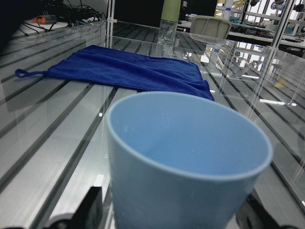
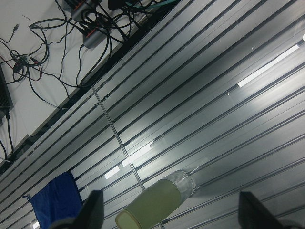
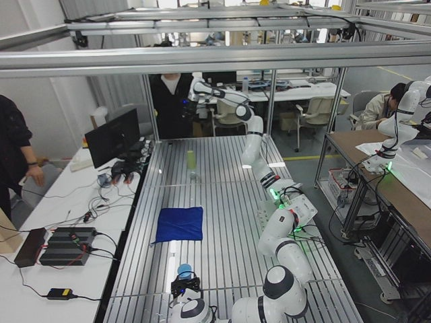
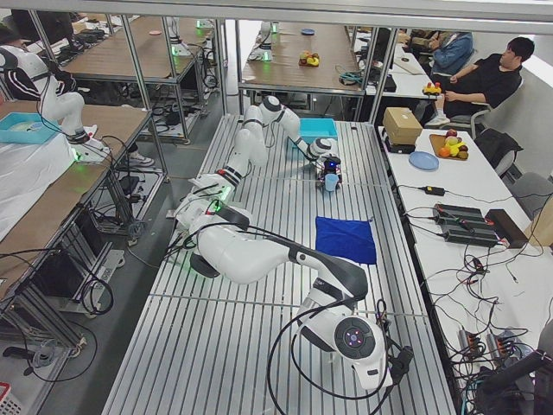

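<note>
A light blue cup [image 1: 186, 191] stands right in front of my left gripper, filling the low middle of the left wrist view, with the fingertips at either side; in the camera right view it is small [image 4: 331, 181]. A blue cloth [image 3: 179, 223] lies flat on the slatted metal table [image 3: 229, 202]. A green-topped clear bottle or tumbler [image 2: 150, 202] stands farther along the table, below my raised right gripper, whose fingers are apart with nothing between them.
A turquoise bin [image 4: 318, 127] sits at the table end behind the left arm. Side desks hold cables, power boxes [image 3: 67, 245] and a monitor [image 3: 113, 138]. The middle of the table around the cloth is clear.
</note>
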